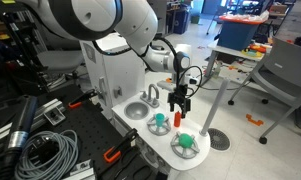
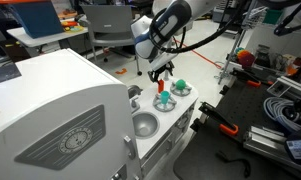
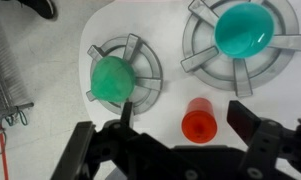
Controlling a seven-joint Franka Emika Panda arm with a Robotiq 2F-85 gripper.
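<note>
A red upright bottle-like object [image 1: 177,119] stands on the white counter between two burners. My gripper [image 1: 177,103] hangs just above it, pointing down. In the wrist view the gripper is open, its fingers wide apart; the round red top [image 3: 199,122] shows in the gap, nearer the right finger, with nothing held. A teal cup [image 3: 244,30] rests on one burner and a green rounded item [image 3: 112,79] on the other. How far the fingertips are above the red object is hard to tell.
A sink [image 1: 137,110] with a faucet [image 1: 153,95] lies left of the burners, beside a white cabinet [image 2: 65,135]. A grey post [image 1: 214,106] rises behind the counter's right side. Bare white counter surrounds the red object.
</note>
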